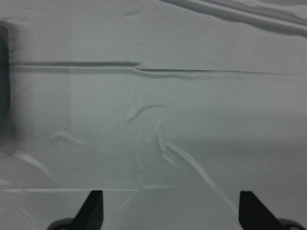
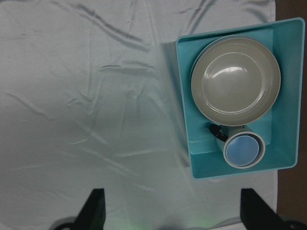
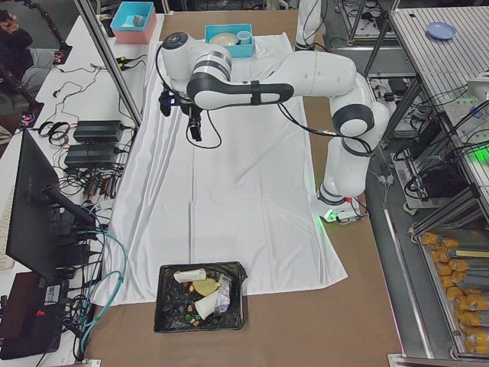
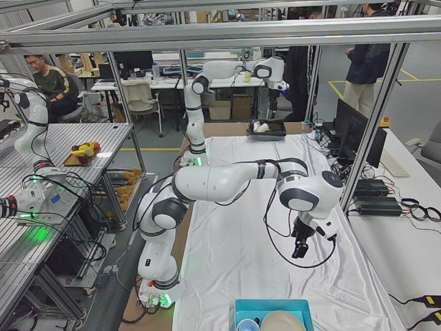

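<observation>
My left gripper (image 3: 195, 128) hangs over the white cloth (image 3: 237, 191), also seen as the far gripper (image 4: 273, 107); its fingers stand wide apart over creased cloth in the left wrist view. My right gripper (image 4: 300, 248) is open above the cloth near a teal tray (image 2: 184, 105). That tray holds beige plates (image 2: 235, 79) and a cup (image 2: 243, 150) with a blue inside, standing upright beside them. A black bin (image 3: 164, 306) at the cloth's other end holds white items, a yellow piece and a crinkled wrapper.
A monitor (image 3: 34, 206), cables and boxes line the side desk. A metal-topped table (image 3: 428, 61) stands across a gap on the other side. The middle of the cloth is clear; brown tabletop (image 3: 290, 336) shows beyond it.
</observation>
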